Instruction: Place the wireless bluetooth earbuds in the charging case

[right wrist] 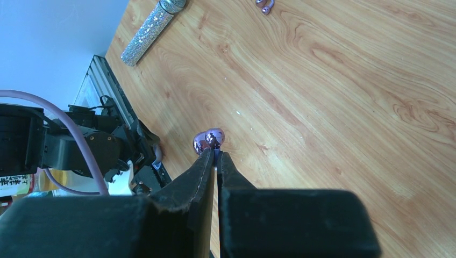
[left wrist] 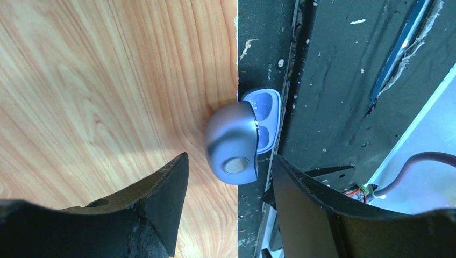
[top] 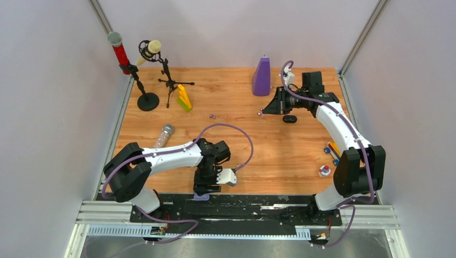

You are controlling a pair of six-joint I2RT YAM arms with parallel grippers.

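The open charging case (left wrist: 231, 141) lies on the table's front edge, its pale tray (left wrist: 267, 121) showing two hollows; in the top view the case (top: 201, 197) is partly under my left arm. My left gripper is open, its fingers either side of the case's near end, nothing visible held. My right gripper, over the back right of the table, is shut on a shiny purple earbud (right wrist: 214, 135). Another shiny earbud (top: 212, 116) lies on the middle of the table.
A glittery microphone (top: 162, 137) lies at the left; microphone stands and a yellow object (top: 184, 98) are behind it. A purple upright object (top: 262, 78) stands at the back. A black oval thing (top: 289, 119) and small toys (top: 325, 170) are at the right. The middle is mostly clear.
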